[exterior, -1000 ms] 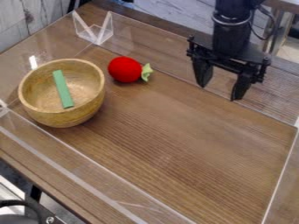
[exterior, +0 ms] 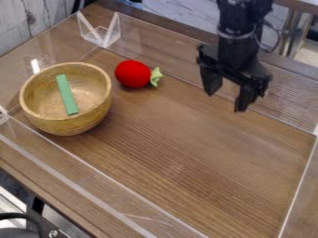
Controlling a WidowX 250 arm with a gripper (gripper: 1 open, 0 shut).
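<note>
My black gripper hangs over the wooden table at the upper right, its fingers pointing down, slightly apart, with no object visible between them. To its left lie a red round object with a green part at its right. A wooden bowl at the left holds a green stick.
A clear plastic holder stands at the back left. The middle and front of the table are bare. Pale walls edge the back left.
The gripper has shifted slightly left and its fingers appear in a different orientation. The objects on the table have not moved.
</note>
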